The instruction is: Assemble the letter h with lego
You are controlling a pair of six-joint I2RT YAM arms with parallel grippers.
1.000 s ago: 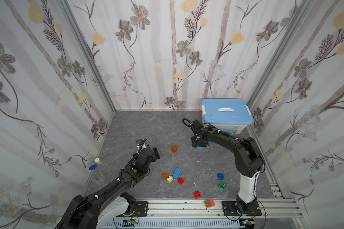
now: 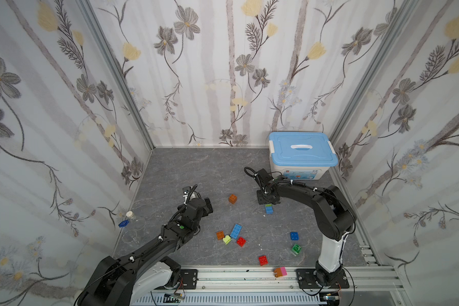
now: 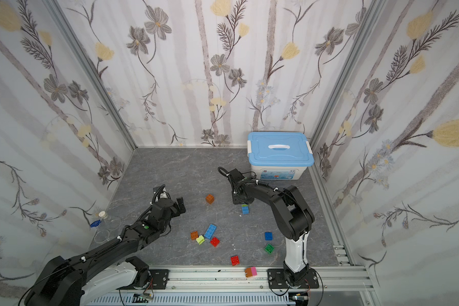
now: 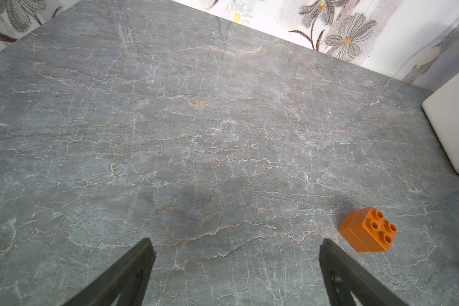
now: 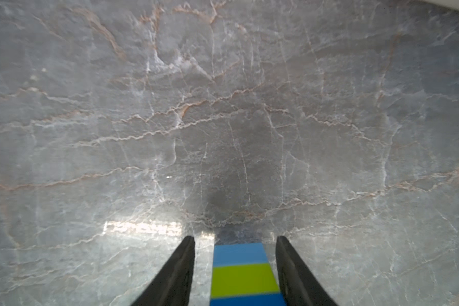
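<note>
A stack of blue and green bricks [image 5: 243,278] sits between the fingertips of my right gripper in the right wrist view; whether they touch it is unclear. The top left view shows that stack [image 2: 268,210] just below the right gripper. My left gripper stands open, nothing between its fingers, with an orange brick [image 4: 364,232] beyond its right finger. Towards the front lie a long blue brick [image 2: 236,230], red bricks [image 2: 241,241], an orange brick [image 2: 219,234], a pale green brick [image 2: 227,239], a blue brick [image 2: 293,235] and a green brick [image 2: 296,248].
A lidded storage box [image 2: 302,155] stands at the back right, behind my right arm. The back left and middle of the grey floor are clear except for an orange brick. An orange and pink piece [image 2: 280,271] lies on the front rail.
My right gripper has shifted slightly toward the front, and more of the blue and green stack shows below it, also further forward. The left arm looks still.
</note>
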